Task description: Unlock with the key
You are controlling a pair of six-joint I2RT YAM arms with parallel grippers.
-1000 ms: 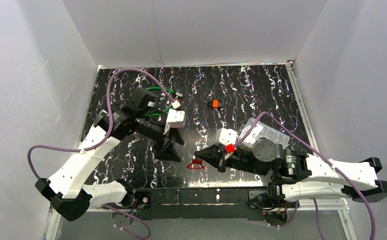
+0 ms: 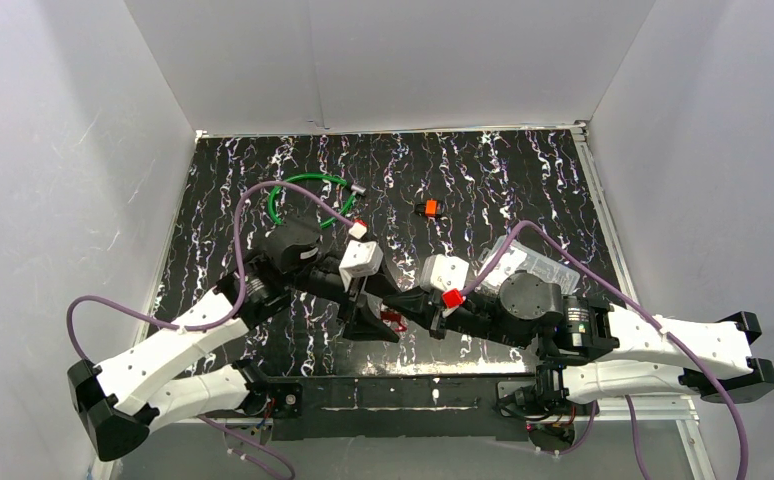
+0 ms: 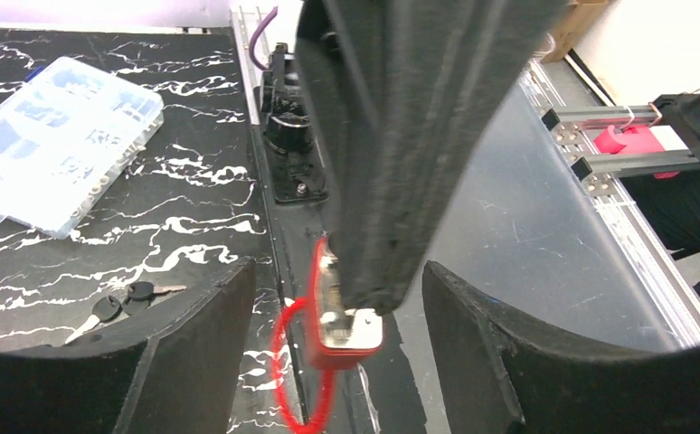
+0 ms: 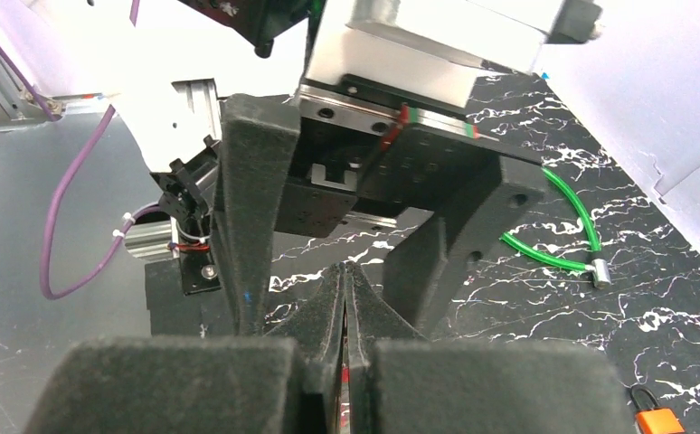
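Note:
A red padlock [image 3: 335,354] with a silvery face and a red shackle loop hangs at the tip of my right gripper, whose fingers are closed together. Whether they grip its body or a key in it is hidden. In the top view only a bit of the padlock [image 2: 395,318] shows. My left gripper stands open, one finger on each side of the padlock, with gaps visible on both sides. Two black-headed keys [image 3: 107,307] lie on the table, partly behind a left finger.
An orange padlock [image 2: 431,208] lies farther back on the table. Behind the left arm is a green cable loop [image 2: 308,177]. A clear compartment box [image 3: 57,136] sits beside the right arm. The back middle of the table is open.
My left gripper has moved right and toward the front, coming around the red padlock while staying open. My right gripper and the padlock have shifted slightly left.

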